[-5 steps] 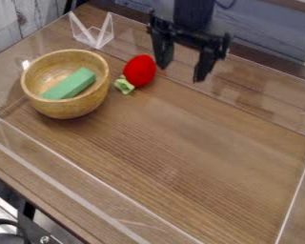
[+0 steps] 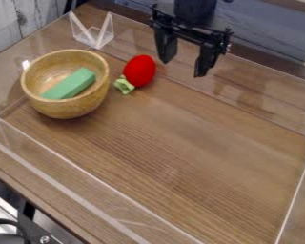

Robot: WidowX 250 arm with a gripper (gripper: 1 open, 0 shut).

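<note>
My black gripper (image 2: 193,48) hangs over the back middle of the wooden table, to the right of a red oval object (image 2: 141,70). It is open, its two fingers spread apart. A small light green object (image 2: 125,84) lies just below the red one. At the left, a wooden bowl (image 2: 52,106) holds a green oblong block (image 2: 73,84).
A clear plastic V-shaped object (image 2: 91,30) stands at the back left. The front and right of the table (image 2: 206,172) are clear. A dark cable or fitting shows at the bottom left corner.
The arm has shifted a little and pulled back toward the rear of the table over the last second. The bowl, red object and green pieces have not visibly moved.
</note>
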